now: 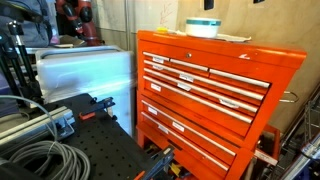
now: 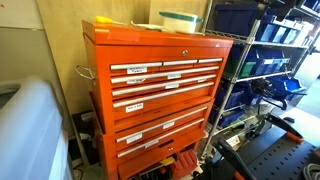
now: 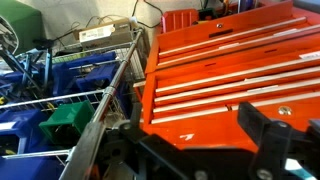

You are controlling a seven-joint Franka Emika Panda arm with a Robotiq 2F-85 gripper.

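Note:
A red tool chest [image 1: 215, 50] with several drawers fills the middle of exterior view 1, and its drawers look closed. On its top stands a round white and teal container [image 1: 203, 27], resting on or beside a flat pale item [image 1: 234, 38]. My gripper is open in the wrist view, with no object visible between its dark fingers. Beyond them the drawer fronts [image 3: 235, 90] appear upside down. Dark tips, apparently the gripper's, show at the top edge of exterior view 1, above the chest.
Wire shelving with blue bins [image 2: 235, 20] and a green bin [image 3: 67, 120] stands beside the chest. A black table [image 1: 105, 145] with a coiled grey cable [image 1: 50, 160] lies in front. A small yellow item [image 2: 103, 19] rests on the chest top.

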